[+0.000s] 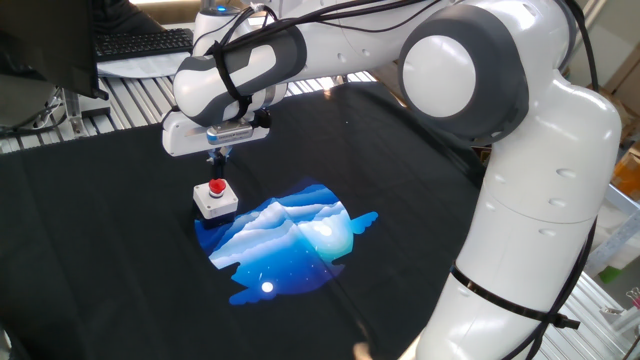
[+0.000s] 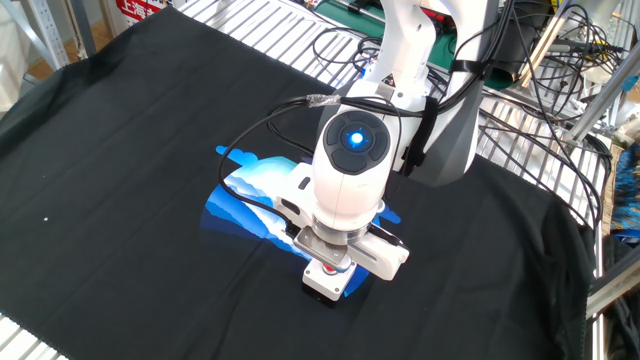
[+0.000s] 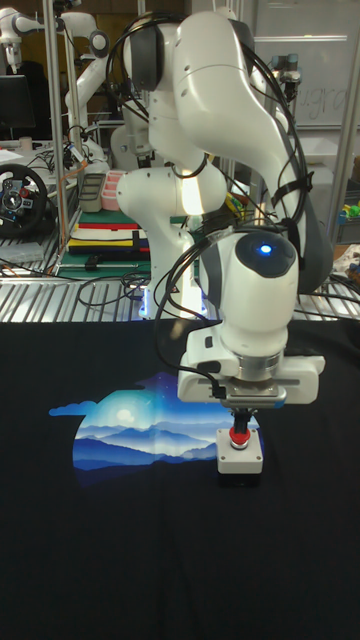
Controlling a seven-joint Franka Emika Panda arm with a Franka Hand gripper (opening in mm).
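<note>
A white box with a black base [image 1: 214, 204] stands upright on the black cloth, a red button [image 1: 217, 187] on its top. Directly over the button is my gripper [image 1: 217, 176], pointing straight down, its dark fingers close together and shut. In the third exterior view the fingertips [image 3: 241, 422] come down to the red button [image 3: 241, 438] and appear to touch it; whether they press it cannot be told. The second exterior view shows the white box [image 2: 329, 280] partly covered by the hand, which hides the fingers there.
A flat blue picture of mountains and a moon [image 1: 290, 245] lies beside the box on the black cloth [image 1: 110, 270]. Most of the cloth around them is clear. A monitor [image 1: 50, 50] and a keyboard [image 1: 143, 43] are beyond the cloth's edge.
</note>
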